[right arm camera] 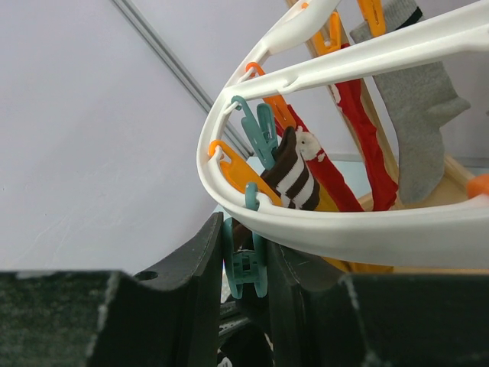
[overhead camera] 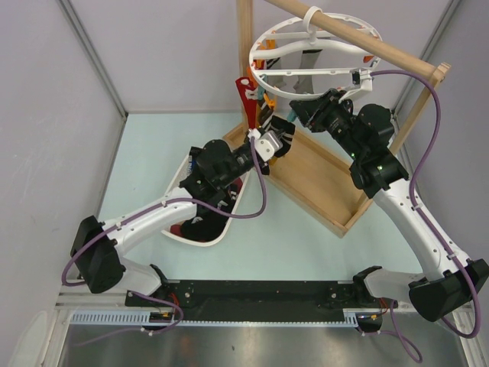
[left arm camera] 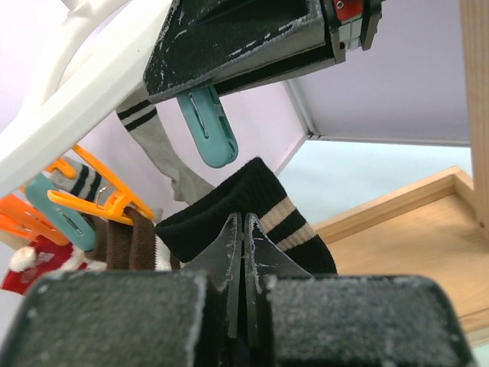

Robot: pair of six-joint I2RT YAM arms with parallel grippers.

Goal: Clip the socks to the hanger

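Note:
The round white hanger [overhead camera: 328,73] hangs from a wooden bar. My right gripper is shut on a teal clip at its near rim; in the left wrist view this clip [left arm camera: 208,130] points downward. Pinched in my left gripper is a black sock [left arm camera: 229,195] with tan stripes, its edge rising above the fingertips just below the clip. A small gap shows between sock and clip. Other socks hang clipped on the left side, among them a red one [right arm camera: 367,138], a grey one [right arm camera: 416,115] and a brown striped one [right arm camera: 294,176].
A white basket [overhead camera: 205,243] with dark socks stands under my left arm. The wooden stand's base [overhead camera: 313,172] lies below the hanger, and its post [overhead camera: 245,46] rises at the left. Orange clips [left arm camera: 114,195] crowd the rim beside the sock.

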